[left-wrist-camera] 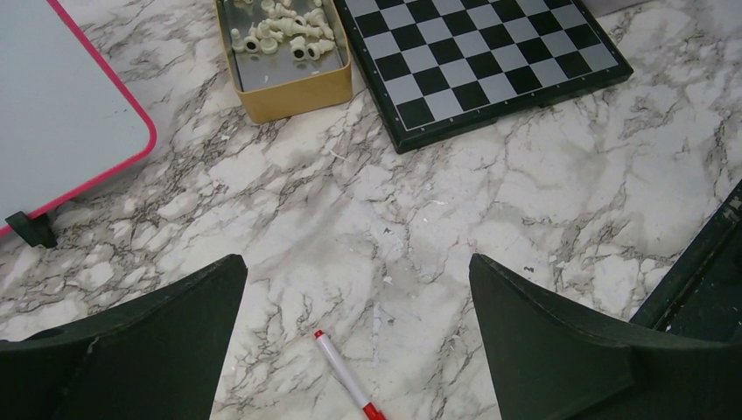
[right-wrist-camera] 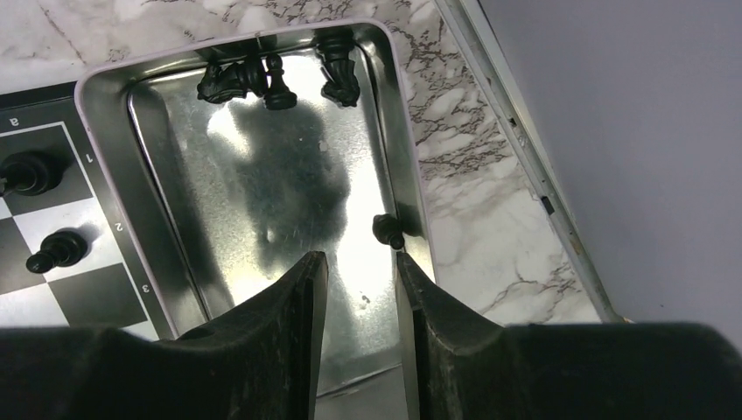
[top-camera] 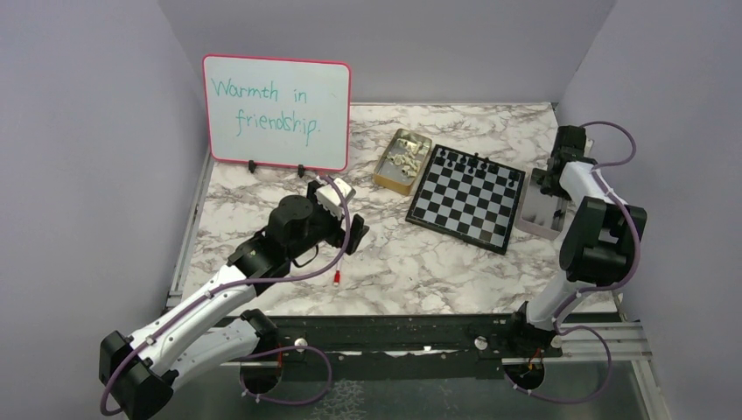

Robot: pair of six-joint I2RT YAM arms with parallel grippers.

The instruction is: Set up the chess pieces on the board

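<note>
The chessboard (top-camera: 464,197) has black pieces along its far rows. My right gripper is over the grey metal tray (right-wrist-camera: 262,192), fingers part open with nothing visible between the tips. A small black piece (right-wrist-camera: 388,229) lies by the tray's right wall, just beyond the right fingertip; several black pieces, including a pawn (right-wrist-camera: 278,87), lie at the tray's far end. A black pawn (right-wrist-camera: 57,254) stands on the board beside the tray. My left gripper hangs open and empty over marble. White pieces (left-wrist-camera: 284,31) fill the gold tray (left-wrist-camera: 289,92).
A whiteboard (top-camera: 276,109) stands at the back left. A red-capped marker (left-wrist-camera: 346,372) lies beneath my left gripper. The middle front of the table is clear. A wall (right-wrist-camera: 612,157) borders the right tray closely.
</note>
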